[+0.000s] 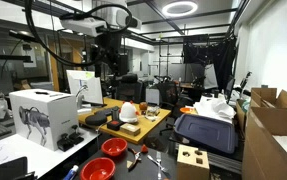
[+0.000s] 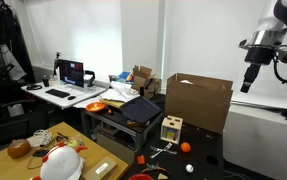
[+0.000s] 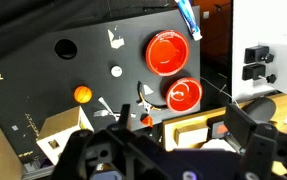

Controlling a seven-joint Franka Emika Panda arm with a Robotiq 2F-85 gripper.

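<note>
High above the black table, my gripper (image 2: 251, 77) hangs pointing down, well clear of everything on it. From the wrist view, its two dark fingers stand apart at the bottom, and nothing shows between them. Two red bowls (image 3: 167, 53) (image 3: 184, 94) lie below, near the table's edge; they also show in exterior view 1 (image 1: 114, 147). An orange ball (image 3: 83, 94) rests near a pale wooden box (image 3: 65, 125). Scissors (image 3: 106, 108) and a small white round object (image 3: 116, 71) lie among them. Both bowls look empty.
A dark tray (image 1: 208, 130) stands behind the wooden box. Large cardboard boxes (image 1: 275, 140) line the right side. A wooden desk (image 2: 73, 150) holding a white helmet (image 2: 63, 162) adjoins the black table. Bare black surface surrounds the ball.
</note>
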